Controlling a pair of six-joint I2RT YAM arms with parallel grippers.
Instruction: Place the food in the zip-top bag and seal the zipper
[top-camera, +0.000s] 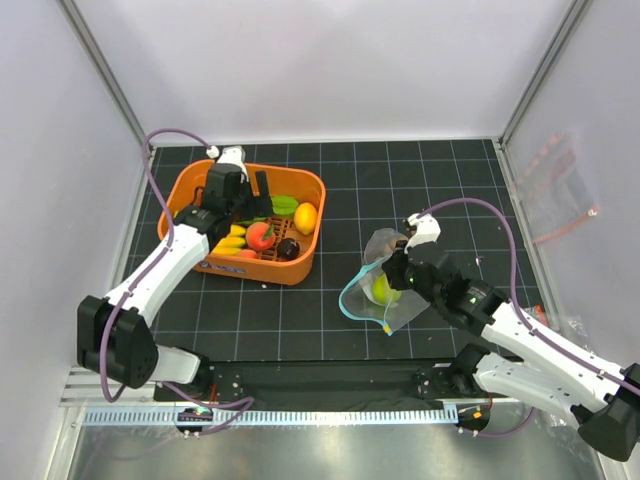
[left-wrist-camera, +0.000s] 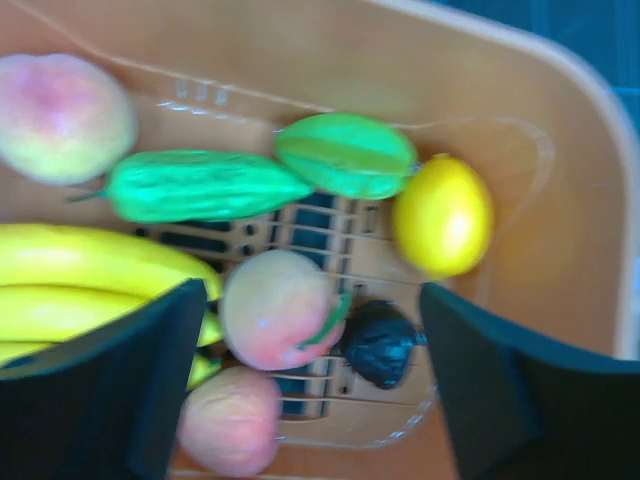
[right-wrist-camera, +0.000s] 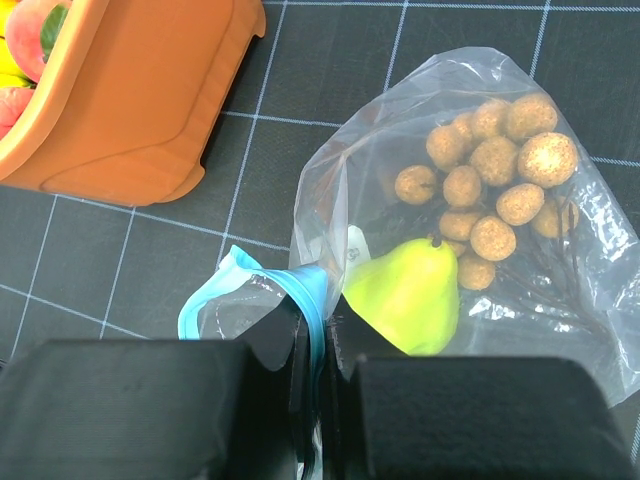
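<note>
My left gripper (top-camera: 250, 200) hangs over the orange bin (top-camera: 312, 245), fingers parted, nothing between them. The left wrist view shows a peach (left-wrist-camera: 275, 305), bananas (left-wrist-camera: 90, 260), green produce (left-wrist-camera: 200, 185), a lemon (left-wrist-camera: 440, 215) and a dark fruit (left-wrist-camera: 380, 345) beneath it. My right gripper is shut on the clear zip bag (right-wrist-camera: 540, 300) at its blue zipper edge (right-wrist-camera: 210, 295). Inside the bag are a pear (right-wrist-camera: 400, 295) and several brown round balls (right-wrist-camera: 545, 160).
Dark gridded mat (top-camera: 380, 175) is clear behind the bag. The bin occupies the left side, a little apart from the bag.
</note>
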